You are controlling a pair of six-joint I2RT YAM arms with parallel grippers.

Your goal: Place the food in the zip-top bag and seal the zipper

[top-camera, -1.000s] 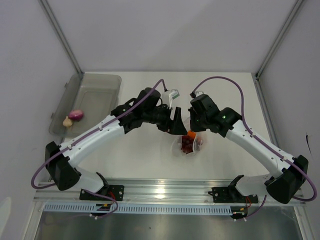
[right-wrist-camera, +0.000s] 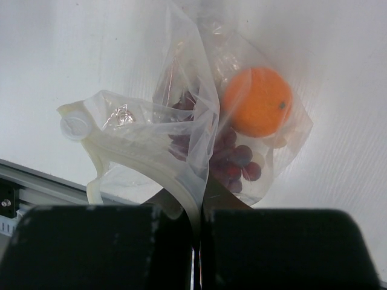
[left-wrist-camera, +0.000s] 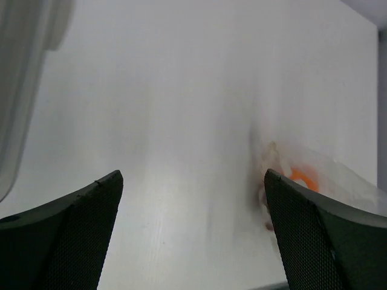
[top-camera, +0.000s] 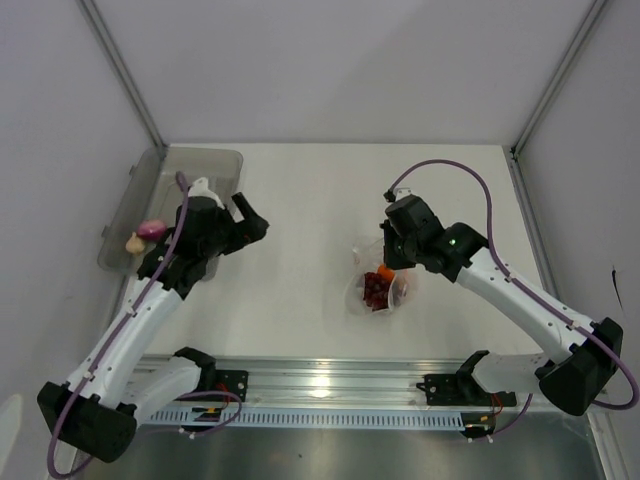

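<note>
The zip top bag (top-camera: pixel 362 293) holds red grapes (right-wrist-camera: pixel 233 163) and an orange (right-wrist-camera: pixel 257 101); its translucent zipper strip (right-wrist-camera: pixel 148 158) curves into the fingers of my right gripper, which are shut on the bag's edge. My left gripper (top-camera: pixel 240 217) stands open over the table near the grey tray, nothing between its fingers; in the left wrist view the bag is blurred beyond its right finger.
The grey tray (top-camera: pixel 200 160) at the left holds a red onion (top-camera: pixel 152 229) and a pale bulb (top-camera: pixel 134 243). The middle and back of the white table are clear. Metal rails run along the front edge.
My left gripper has swung left, away from the bag, toward the tray. The right gripper has shifted very slightly, still at the bag.
</note>
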